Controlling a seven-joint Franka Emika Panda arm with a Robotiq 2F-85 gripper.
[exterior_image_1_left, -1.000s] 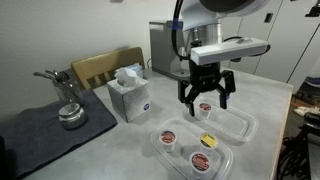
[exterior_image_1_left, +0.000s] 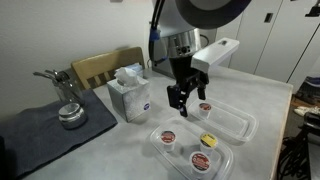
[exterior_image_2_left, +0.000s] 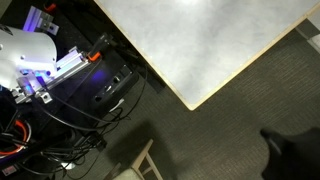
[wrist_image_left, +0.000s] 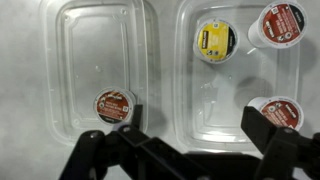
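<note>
My gripper (exterior_image_1_left: 192, 101) hangs above the trays, open, with nothing between its fingers. In the wrist view one clear tray (wrist_image_left: 236, 138) holds a yellow-lidded pod (wrist_image_left: 215, 41) and two red-brown-lidded pods, one at the far corner (wrist_image_left: 281, 23) and one by the right finger (wrist_image_left: 280, 112), which partly covers it. The other clear tray (wrist_image_left: 76, 18) has a single red-brown pod (wrist_image_left: 114, 105) close to the left finger. Exterior view 1 shows the three-pod tray (exterior_image_1_left: 182, 148) nearer, with the single-pod tray (exterior_image_1_left: 240, 125) to its right.
A tissue box (exterior_image_1_left: 130, 98) stands behind the trays at left. A dark mat (exterior_image_1_left: 55, 125) carries a metal container (exterior_image_1_left: 72, 115) and a utensil holder (exterior_image_1_left: 66, 88). Bare table lies to the left of the trays. Exterior view 2 shows a table corner (exterior_image_2_left: 195, 85), floor, a chair and the robot's base with cables.
My gripper has shifted left and turned, so its fingers appear closer together in exterior view 1. The pods and trays have stayed where they were.
</note>
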